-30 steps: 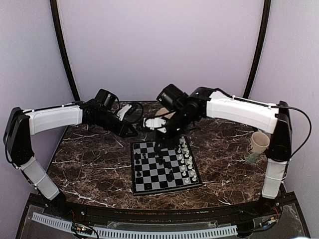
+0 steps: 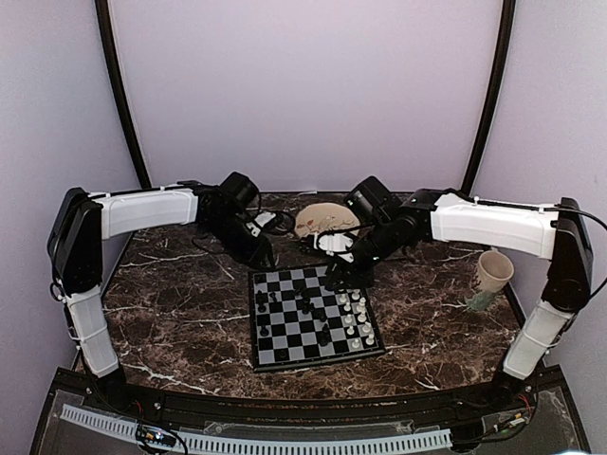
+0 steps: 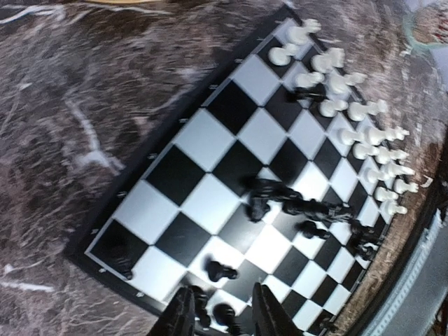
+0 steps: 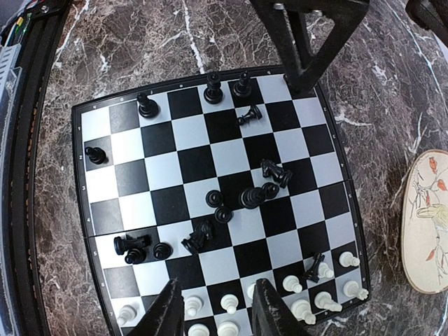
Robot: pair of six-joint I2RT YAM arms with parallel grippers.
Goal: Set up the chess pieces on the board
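Note:
The chessboard (image 2: 285, 339) lies on the table, with white pieces (image 3: 374, 135) crowded along its right side in the top view. Black pieces are scattered: some stand, such as the one (image 4: 146, 106) near an edge, while a small one (image 4: 249, 115) lies on its side. One dark piece (image 4: 314, 267) rests among the white ones. Over the board's far left corner is my left gripper, fingers parted, with black pieces on the board visible beyond the gap. Above the white pieces' far end, my right gripper is open, holding nothing.
A patterned oval plate (image 4: 428, 220) lies behind the board. To the right stands a pale cup (image 2: 493, 272). Both arms are close together over the board's far edge; the table left of the board is bare.
My left gripper has moved right, to the board's far left corner. The right gripper has shifted right from over the board's middle towards the white pieces. No board piece has clearly moved.

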